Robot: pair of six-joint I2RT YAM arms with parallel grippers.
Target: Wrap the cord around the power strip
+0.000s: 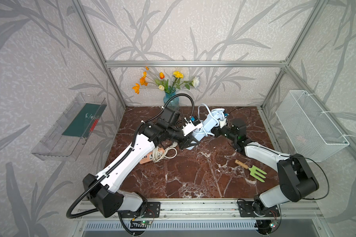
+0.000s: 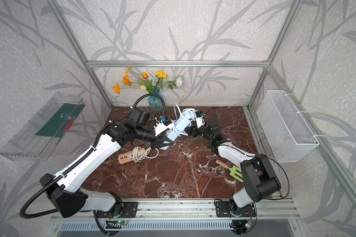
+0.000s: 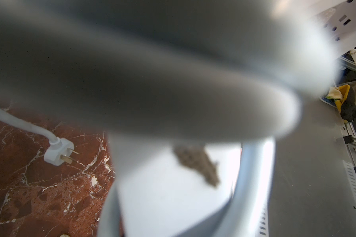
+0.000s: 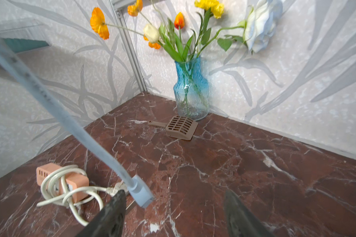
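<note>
A pale blue power strip [image 1: 210, 121] wound with loops of cord [image 2: 178, 127] is tilted up off the table, its lower end in my left gripper [image 1: 189, 142], which is shut on it. The left wrist view is filled by blurred cord and strip, with a white plug [image 3: 58, 151] dangling at left. My right gripper is beside the strip's upper end, open, its fingers low in the right wrist view; a pale cord with a connector [image 4: 141, 191] hangs in front of them.
A pink power strip with cream cord [image 2: 126, 157] lies at left. A vase of flowers [image 4: 191, 86] and a brown scoop [image 4: 180, 127] are at the back. A green fork [image 1: 256, 173] lies front right; two baskets [image 1: 312, 126] hang on the sides.
</note>
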